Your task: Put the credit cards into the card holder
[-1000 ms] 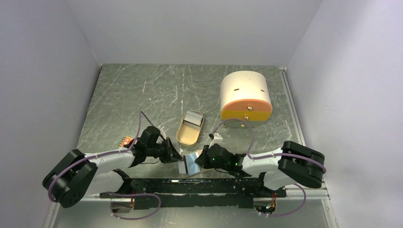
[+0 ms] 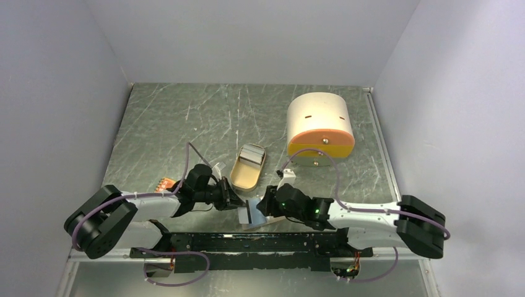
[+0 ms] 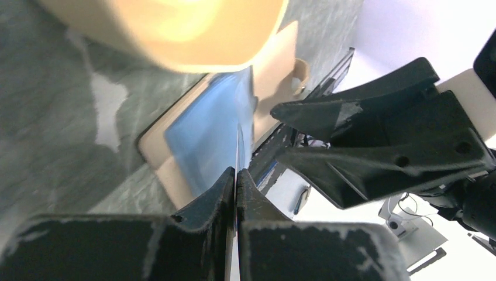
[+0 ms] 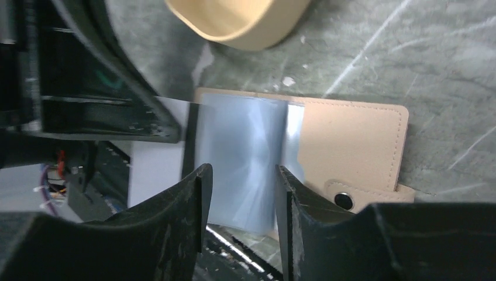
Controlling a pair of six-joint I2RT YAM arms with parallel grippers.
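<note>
Below the right arm lies the beige card holder (image 4: 351,140), spread open, its translucent blue sleeve (image 4: 243,158) facing up. A white card with a black stripe (image 4: 155,164) meets the sleeve's left side; how much of it is inside cannot be told. My left gripper is shut on this card, which shows nearly edge-on in the left wrist view. Over the sleeve, my right gripper stands open, its fingers apart with nothing gripped between them. Other cards (image 2: 251,153) rest in the far end of a beige tray (image 2: 246,177).
A cream box with orange and yellow drawers (image 2: 320,127) stands at the back right. An orange item (image 2: 164,184) lies beside the left arm. The tray is close behind both grippers. Bare marble tabletop (image 2: 179,124) spreads at the back left.
The left gripper and its card have shifted slightly right, towards the holder. My right gripper has moved a little to the right, and its fingers look further apart. The tray has stayed put.
</note>
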